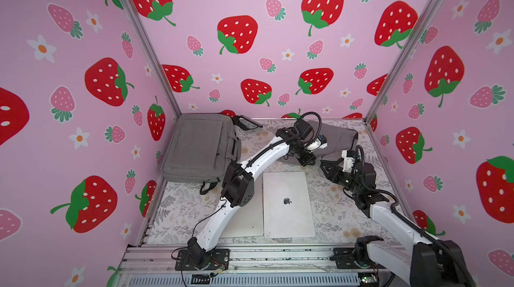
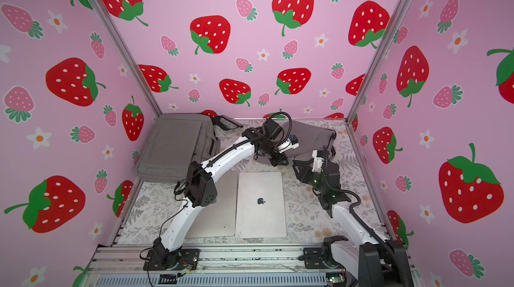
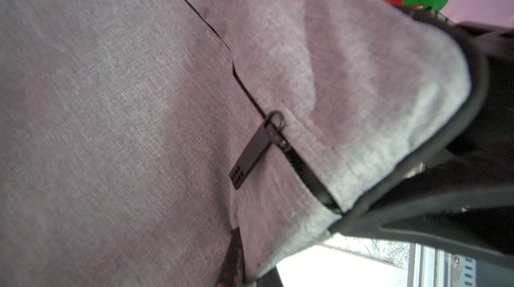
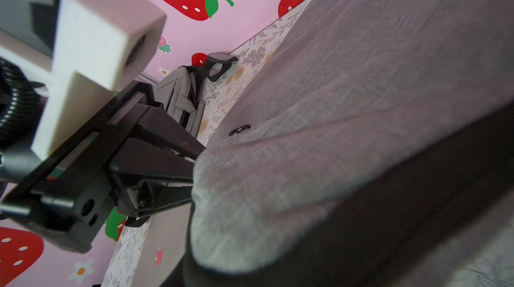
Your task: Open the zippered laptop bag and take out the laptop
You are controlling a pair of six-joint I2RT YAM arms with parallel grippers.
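Observation:
A grey laptop bag [image 1: 334, 140] lies at the back right behind both grippers. In the left wrist view a black zip pull [image 3: 250, 156] hangs at a slit in its cloth. My left gripper [image 1: 309, 163] is shut on the bag's near corner; the right wrist view shows its black fingers [image 4: 176, 142] against the grey cloth. Just right of it, my right gripper [image 1: 325, 169] is by the bag's front edge; whether anything is between its fingers is hidden. Two silver laptops lie flat at the front: one with a logo [image 1: 288, 217], the other [image 1: 251, 217] partly under my left arm.
Another grey bag [image 1: 195, 148] lies at the back left, with black straps [image 1: 247, 123] beside it. My left arm crosses the middle of the table. Patterned tabletop [image 1: 334, 220] is bare right of the laptops.

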